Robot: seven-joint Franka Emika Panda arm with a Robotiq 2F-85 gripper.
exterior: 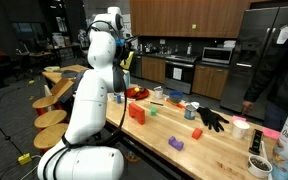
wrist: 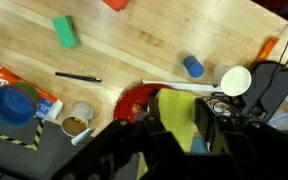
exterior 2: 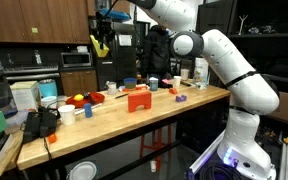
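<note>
High above the far end of the long wooden table, my gripper is shut on a yellow-green object (wrist: 177, 112). It shows as a small yellow shape (exterior 2: 101, 48) in exterior view 2. What it is cannot be made out. Straight below it in the wrist view lies a red bowl (wrist: 134, 97), partly covered by the held object and the fingers. A clear gap separates the held object from the table in exterior view 2.
Around the bowl are a blue cup (wrist: 193, 66), a white cup (wrist: 235, 79), a green block (wrist: 66, 31), a dark pen (wrist: 78, 77) and a blue bowl (wrist: 14, 102). A red block (exterior: 136, 114) and black gloves (exterior: 212, 119) lie farther along. A person stands at the right.
</note>
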